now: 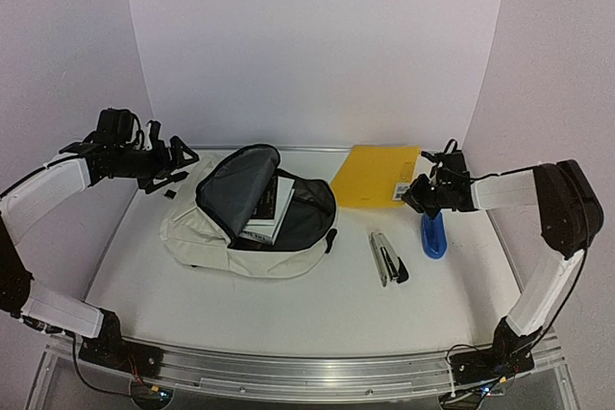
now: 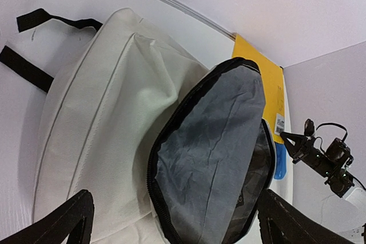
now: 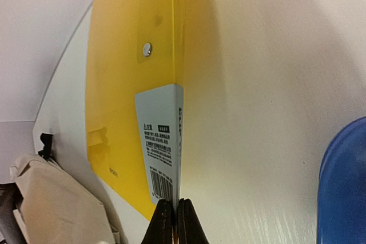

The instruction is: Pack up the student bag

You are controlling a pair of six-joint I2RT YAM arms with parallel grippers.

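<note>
The cream backpack [image 1: 195, 221] lies unzipped on the table, its grey flap [image 1: 233, 189] folded back. Inside it are books [image 1: 276, 216]. My right gripper is shut on the labelled edge of the yellow folder [image 3: 128, 67], and that edge is tilted up off the table. A blue case [image 1: 434, 235] lies under the right arm, partly covered by it. Left of it rests a stapler [image 1: 386, 258]. My left gripper [image 1: 186, 162] hangs open and empty over the backpack's far left side; its fingers [image 2: 77, 218] stand wide apart.
Black straps [image 2: 26, 68] stick out from the backpack's left side. Walls close in the table [image 1: 288, 319] at the back and sides. The front middle of the table is bare.
</note>
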